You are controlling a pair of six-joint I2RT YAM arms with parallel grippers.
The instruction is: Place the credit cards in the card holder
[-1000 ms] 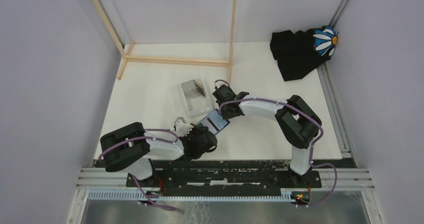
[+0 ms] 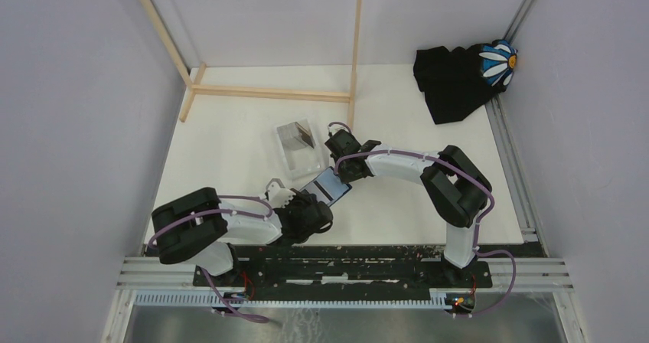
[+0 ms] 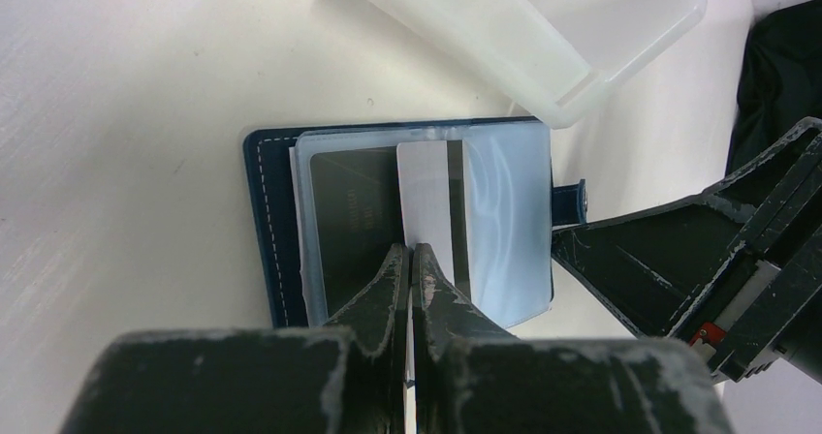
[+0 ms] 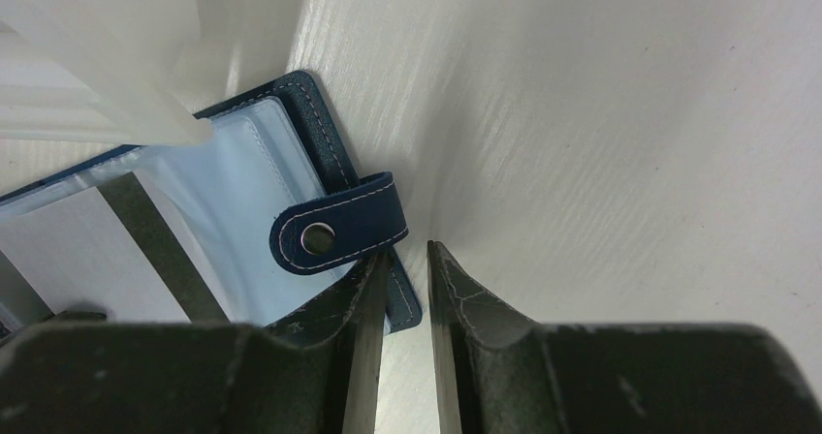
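The dark blue card holder point(image 2: 331, 185) lies open on the table with its clear sleeves point(image 3: 506, 211) showing. A white card point(image 3: 425, 187) with a black stripe lies at the sleeve, partly covered by clear plastic; how deep it sits I cannot tell. My left gripper is shut, its tips over the card's white part; nothing clearly shows between them. At the holder's snap-strap point(image 4: 341, 223) edge, my right gripper is closed down to a narrow gap with the holder's edge between its fingers. My arms hide part of the holder in the top view.
A translucent tray point(image 2: 318, 164) with cards point(image 2: 304, 135) in it stands just behind the holder, its corner over the holder's edge. A wooden frame point(image 2: 268, 93) lies farther back, a black cloth point(image 2: 451, 86) at the back right. The table's right side is clear except for the black cloth at the back.
My left arm has shifted slightly left over the last second. The right arm and the tray have not moved.
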